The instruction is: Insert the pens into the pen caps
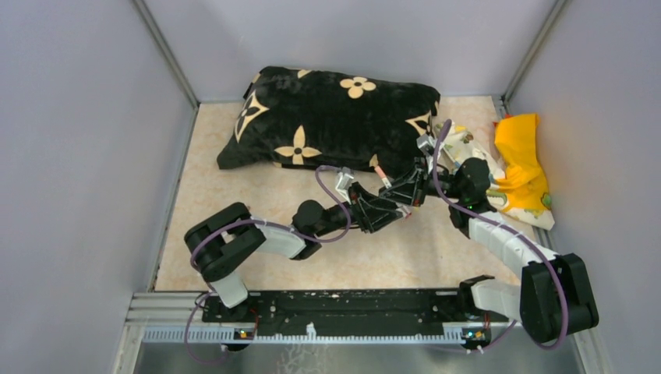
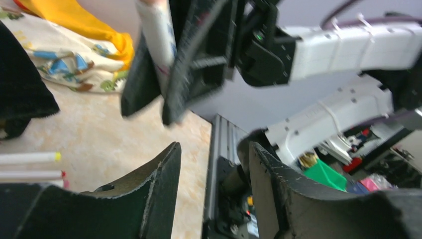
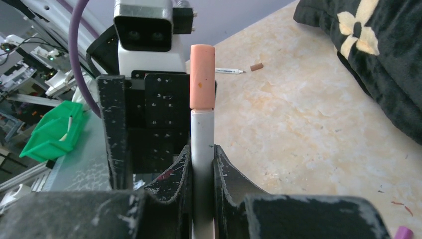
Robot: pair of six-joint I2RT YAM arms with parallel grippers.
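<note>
Held upright in my right gripper is a white pen (image 3: 203, 134), an orange cap (image 3: 202, 74) on its upper end meeting the barrel at a thin seam. The lower part of that pen runs down between the shut fingers. My left gripper stands part open, its gap empty, below and to one side of the right gripper. On the table lie several white pens (image 2: 30, 158) with yellow, red and pink ends. Farther off, a white pen (image 3: 229, 70) rests apart from a brown cap (image 3: 257, 66). A purple piece (image 3: 403, 232) shows at the corner.
A dark patterned cushion (image 1: 335, 117) fills the back of the table. Yellow and printed cloth (image 1: 521, 167) lies at the right. The table's front middle (image 1: 374, 261) is bare. Both arms stand very close together at the centre.
</note>
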